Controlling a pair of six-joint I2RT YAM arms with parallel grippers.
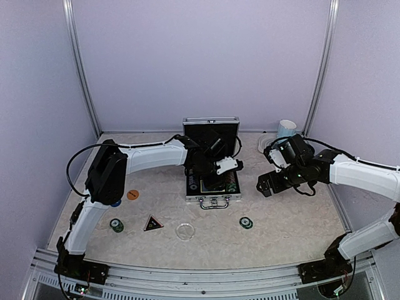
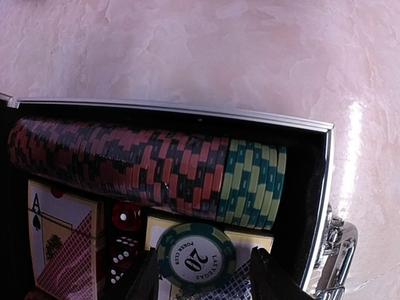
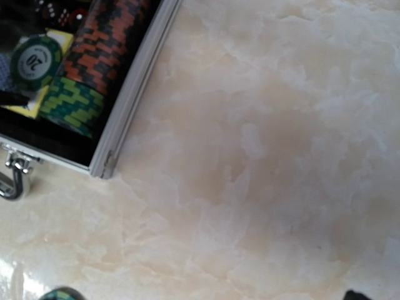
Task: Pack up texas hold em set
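An open silver case (image 1: 212,197) stands mid-table, holding red chips (image 2: 112,156), green chips (image 2: 250,181), card decks (image 2: 62,237), dice (image 2: 125,215) and a green 20 chip (image 2: 194,256). My left gripper is open, low over that chip. My right gripper (image 1: 269,184) hangs open right of the case. Loose on the table lie green chips (image 1: 245,222), a green stack (image 1: 117,225), an orange disc (image 1: 132,194), a blue disc (image 1: 115,203), a black triangle (image 1: 152,224) and a clear disc (image 1: 185,231).
A white-blue cup (image 1: 286,129) and clear plastic items (image 1: 265,142) stand at the back right. The table's front middle has bare space between the small pieces.
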